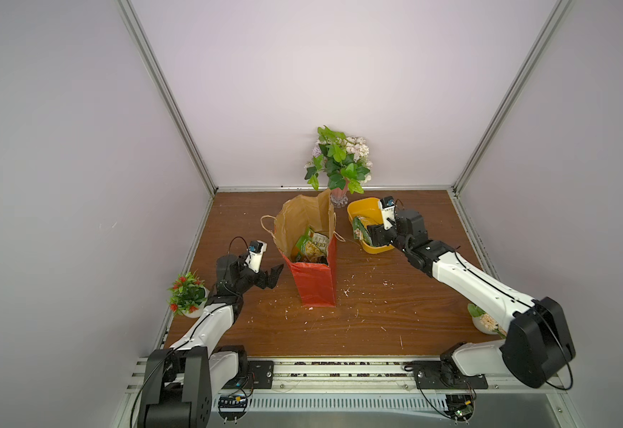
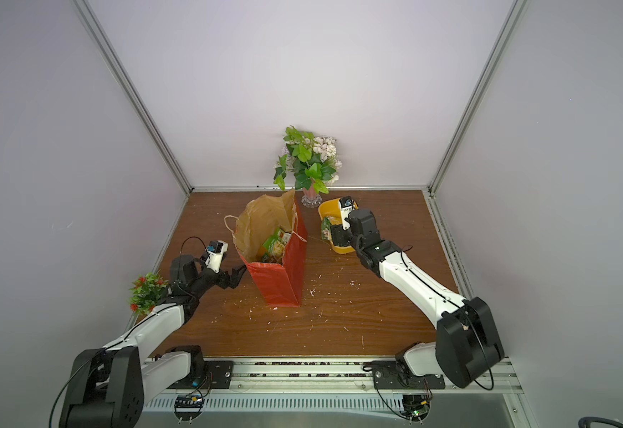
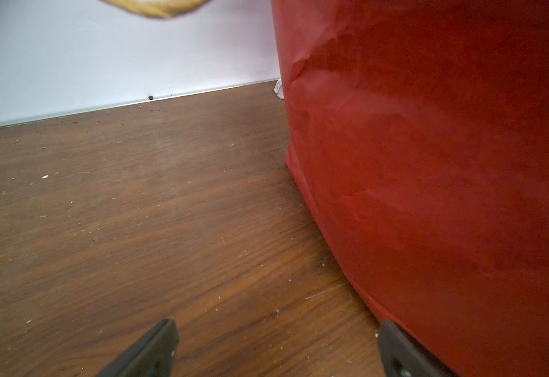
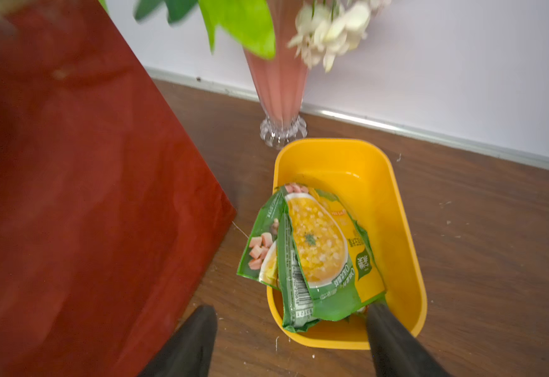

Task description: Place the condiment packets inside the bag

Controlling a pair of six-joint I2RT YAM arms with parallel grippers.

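Note:
A tall red paper bag (image 1: 316, 285) with a brown inside stands upright in the middle of the table. Green and yellow packets (image 1: 312, 246) lie inside it. More packets, green with a soup picture (image 4: 318, 245), rest in a yellow bin (image 4: 406, 295) to the bag's right; one leans over the bin's left rim. My right gripper is open above the near end of that bin, with nothing held. On the bag's left side my left gripper stands open and empty, its right finger (image 3: 403, 348) close to the red wall; contact cannot be told.
A vase of flowers (image 4: 280, 75) stands behind the bin, near the back wall. Potted plants sit at the left edge (image 1: 187, 293) and the right front (image 1: 488, 321). The table in front of the bin is free apart from small scraps.

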